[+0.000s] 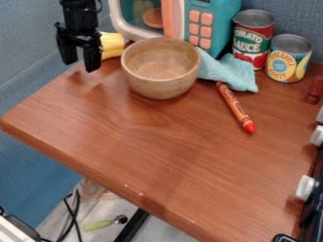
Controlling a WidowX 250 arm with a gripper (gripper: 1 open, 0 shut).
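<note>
The black gripper (pixel 78 52) hangs at the upper left, beside a yellow object (pixel 111 43) at the table's back-left corner; whether its fingers are open or shut is hard to tell. A wooden bowl (pixel 161 79) stands to the right of it. A light blue cloth (pixel 229 72) lies right of the bowl, with an orange crayon (pixel 235 107) in front of it.
A teal toy microwave (pixel 211 30) stands at the back, with a tomato can (pixel 252 43) and another can (pixel 288 59) to its right. A small red object (pixel 314 91) is at the right. The front of the wooden table (pixel 151 151) is clear.
</note>
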